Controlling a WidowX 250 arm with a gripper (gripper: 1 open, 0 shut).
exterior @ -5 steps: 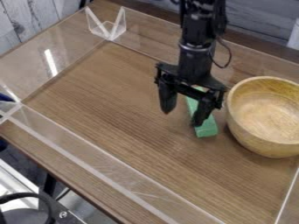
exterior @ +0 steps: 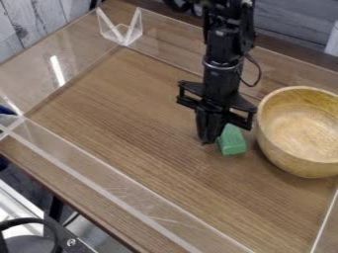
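My black gripper (exterior: 209, 132) reaches down at the centre right, shut, its fingertips low over the wooden table (exterior: 119, 178). A small green block (exterior: 232, 140) lies just right of the fingertips, partly behind the gripper's housing. I cannot tell whether they touch.
A wide tan wooden bowl (exterior: 298, 133) stands at the right, close beside the green block. A clear plastic piece (exterior: 122, 28) is at the back left. Dark hardware (exterior: 27, 237) sits at the lower left corner. The left and front of the table are clear.
Over the last second my gripper has narrowed and drawn in beside the green block, which now shows to the right of the fingertips.
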